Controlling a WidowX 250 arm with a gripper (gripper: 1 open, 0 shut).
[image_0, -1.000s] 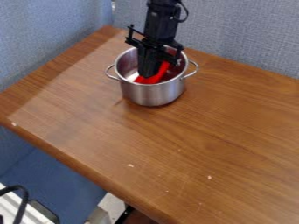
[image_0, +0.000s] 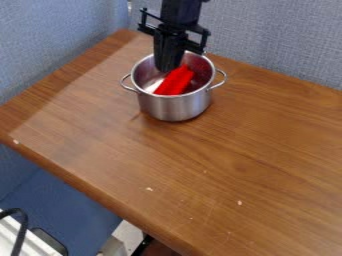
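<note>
A steel pot (image_0: 174, 106) with two side handles stands on the wooden table, upper middle of the camera view. Inside it lies a red elongated object (image_0: 175, 82), tilted. My black gripper (image_0: 166, 64) hangs over the left back of the pot, its tips near the rim; whether anything is between them is hidden.
The wooden table (image_0: 241, 170) is clear to the right and in front. Blue-grey walls bound it at the left and back. A blue floor and a white item with a black cable show at bottom left.
My gripper has risen and shifted slightly left, uncovering more of the red object in the pot. The pot stands where it was.
</note>
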